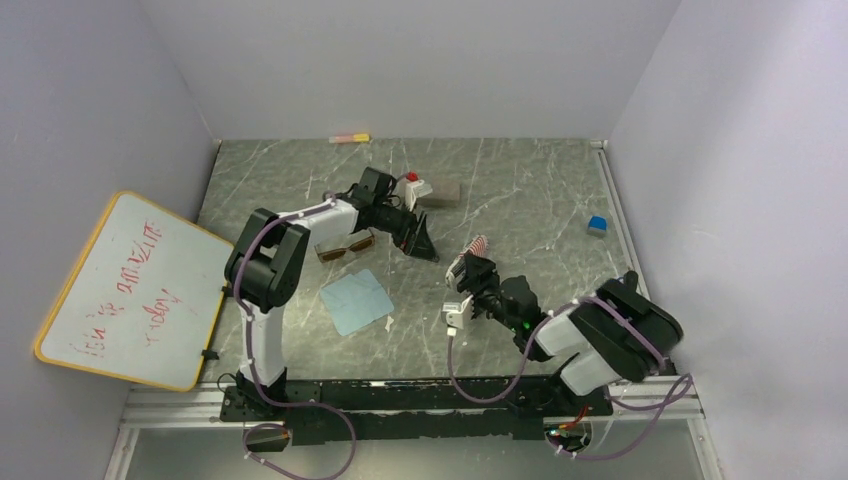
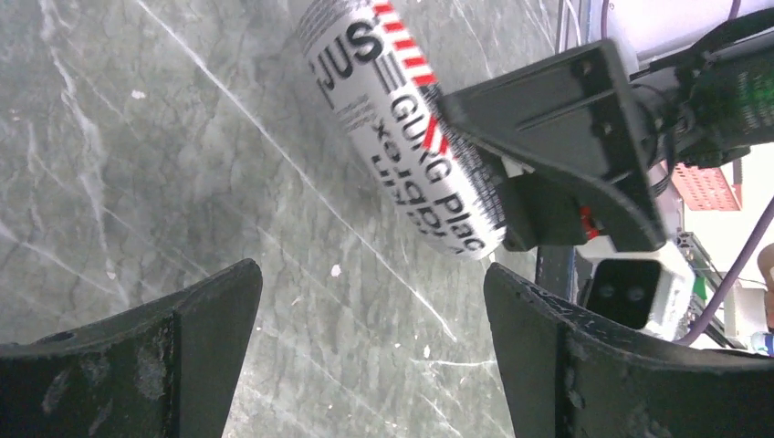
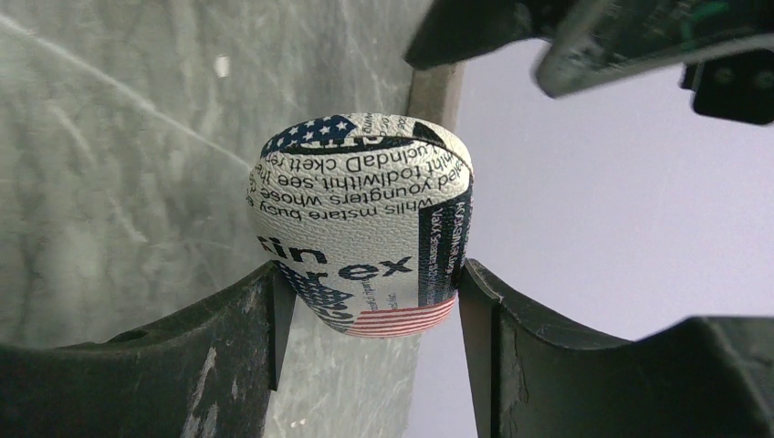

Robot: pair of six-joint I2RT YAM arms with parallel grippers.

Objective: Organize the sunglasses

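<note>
A printed glasses case, white with black lettering and red stripes, is clamped in my right gripper above the marble table, right of centre in the top view. In the left wrist view the case hangs just beyond my left gripper, which is open with nothing between its fingers. The sunglasses lie on the table left of centre, partly hidden by the left arm in the top view, beside a light blue cloth.
A grey block sits behind the left gripper. A small blue object lies at the right. A whiteboard leans at the left, and a pink-yellow item lies at the back edge. The table's back right is clear.
</note>
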